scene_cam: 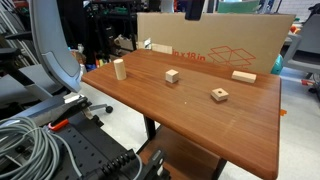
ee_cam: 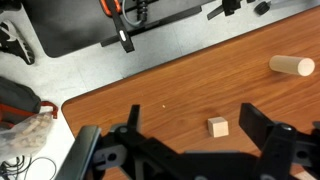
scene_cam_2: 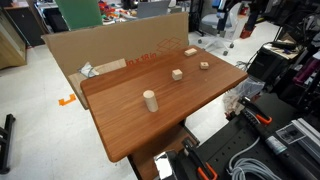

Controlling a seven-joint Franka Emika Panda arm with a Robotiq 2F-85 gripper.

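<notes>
In the wrist view my gripper is open, its dark fingers wide apart. A small pale wooden cube (ee_cam: 217,127) shows between them, with the tabletop well below. At the top edge of exterior view 1, the dark gripper (scene_cam: 194,10) hangs high above the table. A pale cylinder (scene_cam_2: 151,100) stands upright near one end of the table; the cube (scene_cam: 172,76) sits around the middle. Farther along lie a square block with a dark spot on top (scene_cam: 219,95) and a flat rectangular block (scene_cam: 244,76). All are apart from the gripper.
The brown table (scene_cam: 160,101) has wide bare areas around the blocks. A cardboard panel (scene_cam_2: 120,50) stands along its far edge. Beside the near edge is a dark robot base (scene_cam: 95,150) with coiled grey cable (scene_cam: 30,150).
</notes>
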